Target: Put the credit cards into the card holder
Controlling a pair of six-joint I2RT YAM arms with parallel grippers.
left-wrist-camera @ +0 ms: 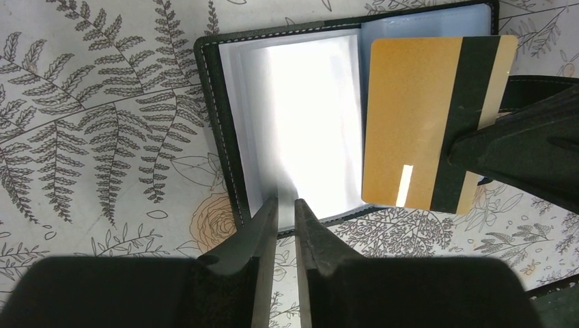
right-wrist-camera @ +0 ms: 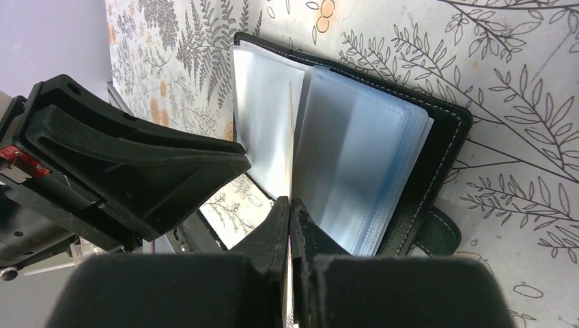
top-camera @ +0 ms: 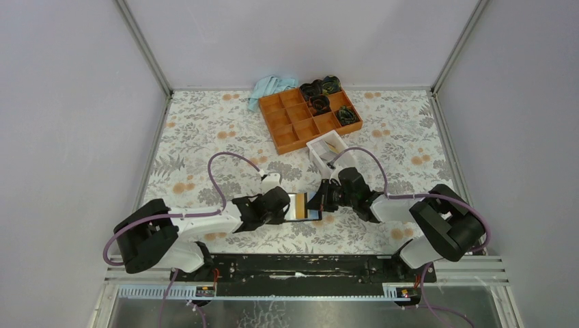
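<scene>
A dark green card holder lies open on the table, white sleeves on its left half and bluish clear sleeves on its right. My right gripper is shut on a gold card with a black stripe, which stands up over the holder's middle. The right wrist view shows that card edge-on, as a thin line. At the white sleeves' near edge is my left gripper, its fingers parted by a narrow gap. Nothing shows held there; whether the tips touch a sleeve, I cannot tell.
Behind the holder stands a white box with something yellowish inside. Farther back are an orange compartment tray with dark coiled items and a light blue cloth. Both sides of the table are clear.
</scene>
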